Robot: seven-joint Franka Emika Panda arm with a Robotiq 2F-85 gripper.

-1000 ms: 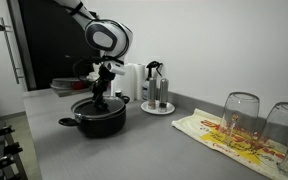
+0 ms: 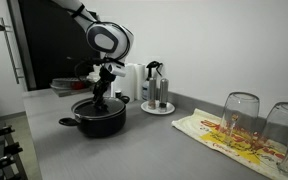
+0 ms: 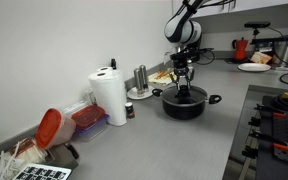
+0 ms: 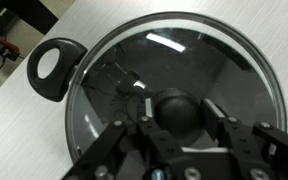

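A black pot [image 2: 102, 123] with two side handles stands on the grey counter, its glass lid [image 4: 124, 65] resting on top. The lid has a round black knob [image 4: 179, 112] at its middle. Pointing down from above, my gripper is shut on that knob, with a finger at either side. In the second exterior view the gripper [image 3: 183, 88] is over the centre of the pot [image 3: 186, 107]. The lid looks level on the rim.
Beside the pot, a plate [image 2: 158, 107] holds shakers. Two upturned glasses [image 2: 239, 115] stand on a patterned cloth [image 2: 206, 128] to the right. A paper towel roll [image 3: 108, 95] and red-lidded containers are on the other side. The counter's front is clear.
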